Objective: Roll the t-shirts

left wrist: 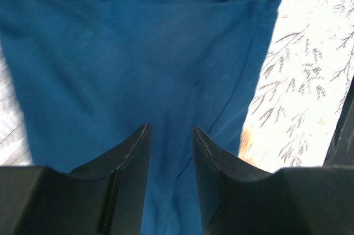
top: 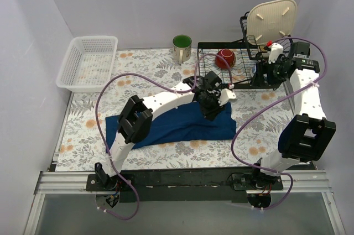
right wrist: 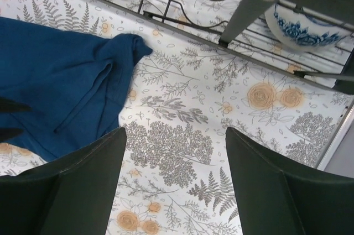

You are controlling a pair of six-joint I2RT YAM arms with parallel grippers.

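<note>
A dark blue t-shirt (top: 177, 130) lies in a long flat band across the patterned mat, its right end creased, with a small raised corner (right wrist: 133, 47) in the right wrist view. My left gripper (top: 214, 110) is over the shirt's right part; in the left wrist view its fingers (left wrist: 116, 191) are close together above the cloth, and I cannot tell whether it holds any. My right gripper stands open over bare mat to the right of the shirt, by the rack.
A black wire rack (top: 202, 66) holds a red bowl (top: 227, 58) and a white board (top: 271, 22). A green mug (top: 182, 47) and white basket (top: 88, 63) stand at the back. Mat is bare at front right.
</note>
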